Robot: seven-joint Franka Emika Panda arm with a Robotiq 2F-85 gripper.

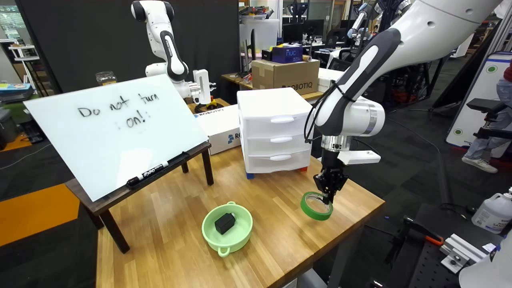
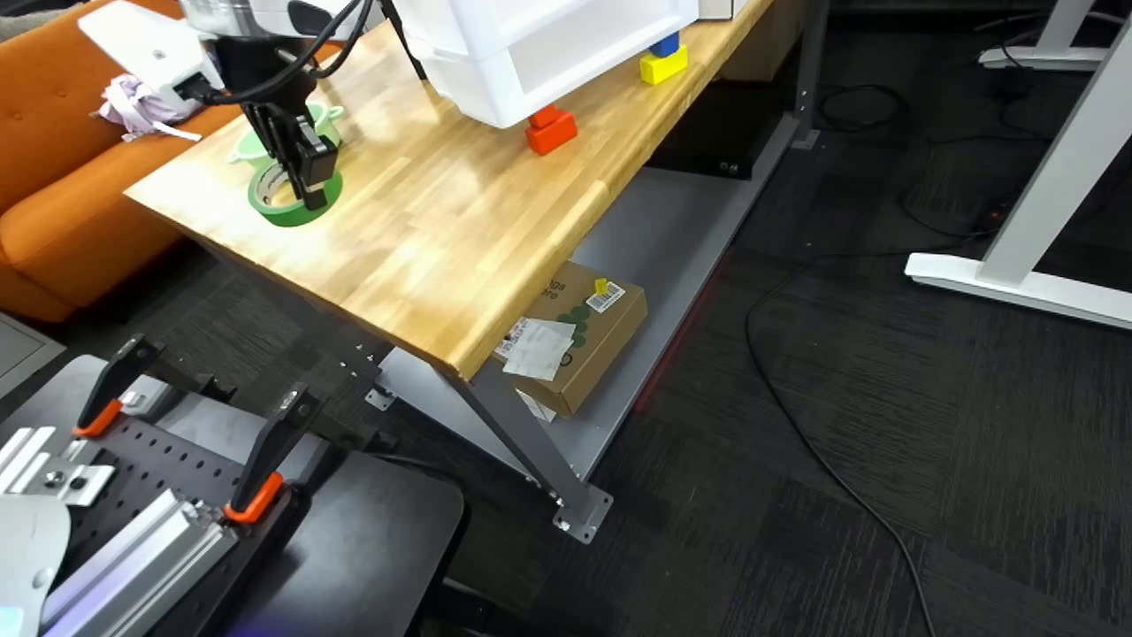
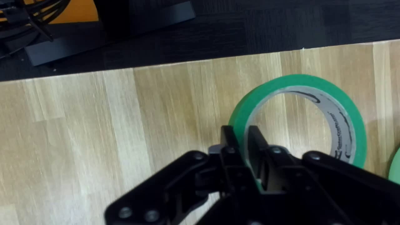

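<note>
A roll of green tape (image 1: 308,211) is pinched in my gripper, which is shut on one side of the ring. One finger is outside the roll and the other goes through its hole, as the wrist view shows. In exterior view 1 the roll looks tilted and held above the right part of the wooden table (image 1: 269,211). Exterior view 2 shows the same tape (image 2: 286,216) below my fingers, near the table's edge. A light green bowl (image 1: 245,230) with a black block (image 1: 224,223) inside stands to the left.
Behind my gripper stands a white drawer unit (image 1: 276,129). On the left, a whiteboard (image 1: 120,134) reading "Do not turn on!" leans on a dark stand, with a marker (image 1: 149,173) on its ledge. Bare tabletop lies between the bowl and the tape.
</note>
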